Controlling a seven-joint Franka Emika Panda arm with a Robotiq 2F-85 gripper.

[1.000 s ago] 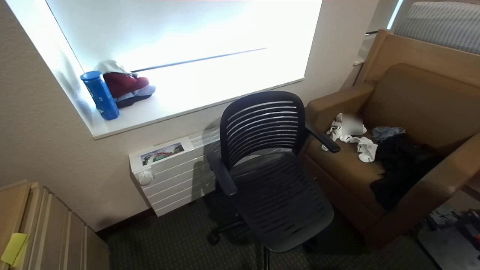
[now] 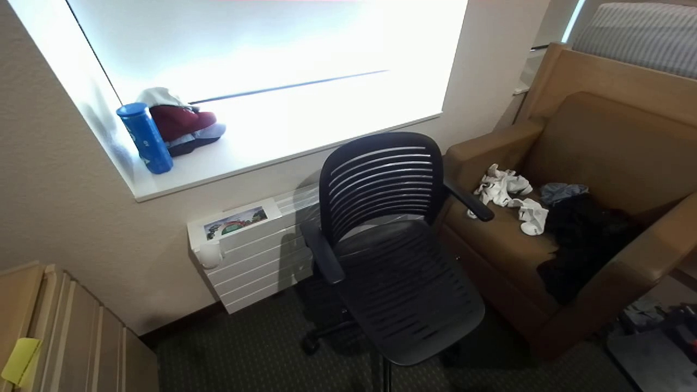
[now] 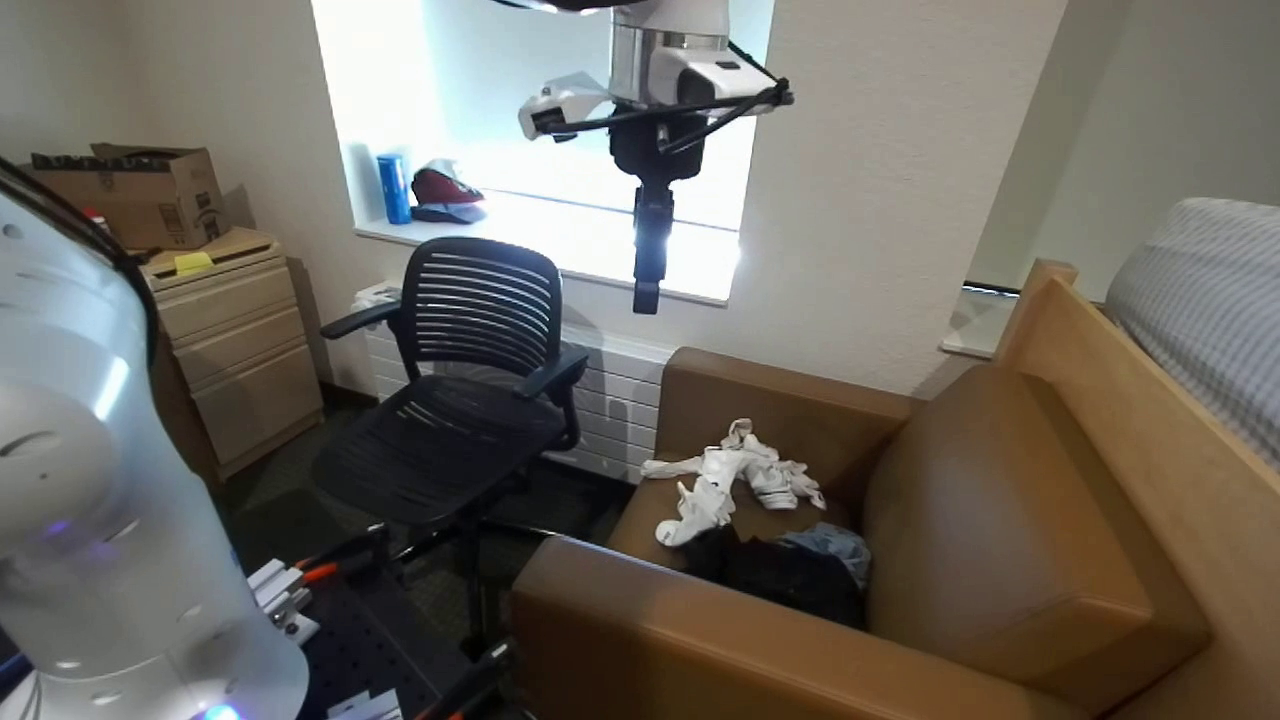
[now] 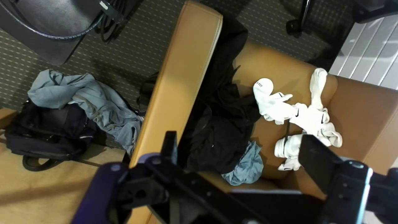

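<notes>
On the seat of the brown armchair (image 3: 1044, 480) lie crumpled white socks (image 4: 311, 115), with a black garment (image 4: 224, 130) beside them. A small blue-grey cloth (image 4: 246, 164) rests against the black garment's edge. High over the chair area, my gripper (image 3: 648, 300) hangs pointing down, well above the clothes. In the wrist view its two fingers (image 4: 319, 158) stand far apart, and nothing is between them. The gripper is outside exterior view 1.
A black office chair (image 2: 392, 261) stands beside the armchair, below the windowsill (image 2: 281, 153). On the sill are a blue canister (image 2: 147, 140) and stacked caps (image 2: 179, 124). The armrest (image 4: 179, 78) rises next to the black garment. A backpack (image 4: 48, 130) lies beyond it.
In exterior view 1 the chair, the clothes and the sill items keep their places. No motion shows there.
</notes>
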